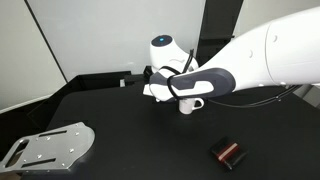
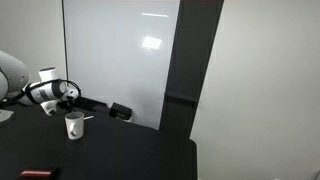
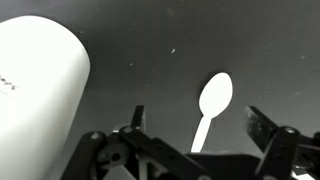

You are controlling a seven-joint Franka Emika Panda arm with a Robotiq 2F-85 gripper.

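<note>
A white spoon (image 3: 215, 95) lies on the dark table in the wrist view, its bowl beyond the fingertips and its handle running down between them. My gripper is open above it, one finger on either side, with nothing held. To the left, a white mug (image 3: 38, 95) fills the edge of that view. In exterior view 2 the mug (image 2: 74, 125) stands upright, with the spoon (image 2: 88, 118) showing as a thin pale strip just right of it. The arm partly covers the mug (image 1: 187, 106) in exterior view 1.
A perforated metal plate (image 1: 50, 148) lies at the left of the table. Near the front right is a dark block with a reddish stripe (image 1: 228, 152). A small black object (image 2: 121, 111) sits by the back board. The table's middle front is clear.
</note>
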